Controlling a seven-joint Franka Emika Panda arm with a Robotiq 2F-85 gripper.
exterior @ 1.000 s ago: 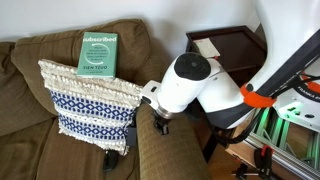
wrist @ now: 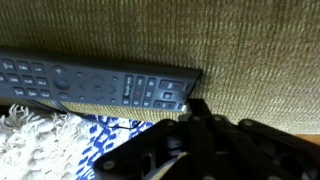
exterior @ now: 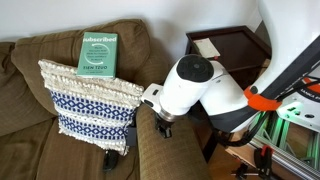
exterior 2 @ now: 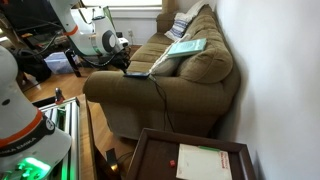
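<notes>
A long dark remote control [wrist: 98,78] with several rows of buttons lies on the brown couch fabric in the wrist view. My gripper is shut, its dark fingertips close beside the remote's right end. Whether they touch it is hard to tell, and nothing shows between them. In exterior view 1 the gripper [exterior: 163,130] points down at the couch arm [exterior: 172,155], to the right of the pillow. The remote [exterior 2: 136,74] appears as a thin dark strip on the couch arm in exterior view 2.
A blue and white woven pillow [exterior: 92,105] leans on the couch, with a green book [exterior: 97,55] above it. Another small dark object [exterior: 111,158] rests on the seat. Behind the couch arm stands a brown tray-like table [exterior 2: 150,148] bearing a white and green book [exterior 2: 203,163].
My arm has shifted very slightly to the right and down in exterior view 1. The pillow and the books stay where they were.
</notes>
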